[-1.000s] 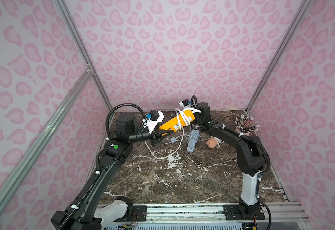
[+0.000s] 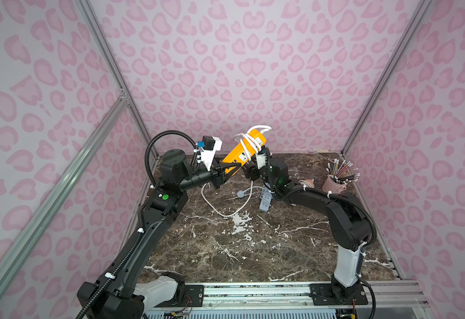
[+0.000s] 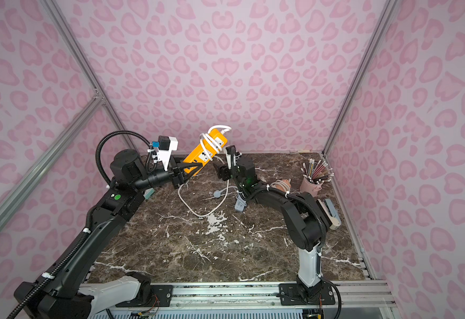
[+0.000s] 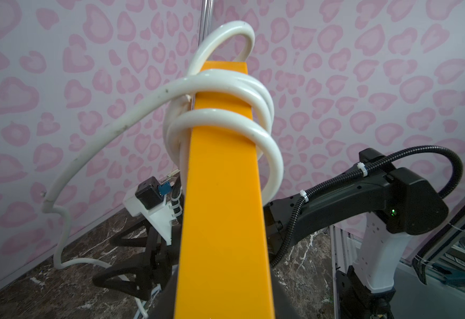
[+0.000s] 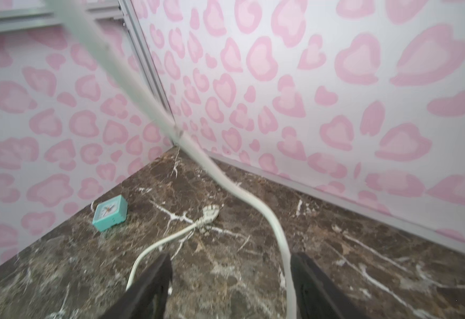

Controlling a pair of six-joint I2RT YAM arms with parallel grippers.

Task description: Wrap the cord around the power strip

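My left gripper (image 2: 227, 169) is shut on the lower end of the orange power strip (image 3: 196, 158), holding it raised and tilted. White cord (image 4: 223, 122) loops several times round the strip's upper part. A loose length droops to the tabletop. My right gripper is open, below the strip and behind it in the top views. In the right wrist view, a blurred length of cord (image 5: 243, 194) runs diagonally down between its fingers.
A grey power strip (image 2: 266, 199) lies mid-table. At the back right are a pink cup of sticks (image 2: 334, 183) and a peach object (image 3: 282, 184). A teal box (image 5: 109, 212) sits to the left. The front table (image 2: 243, 250) is clear.
My left gripper has lifted the orange strip higher and tilted it more steeply. My right arm has shifted lower and slightly left, beneath the raised strip.
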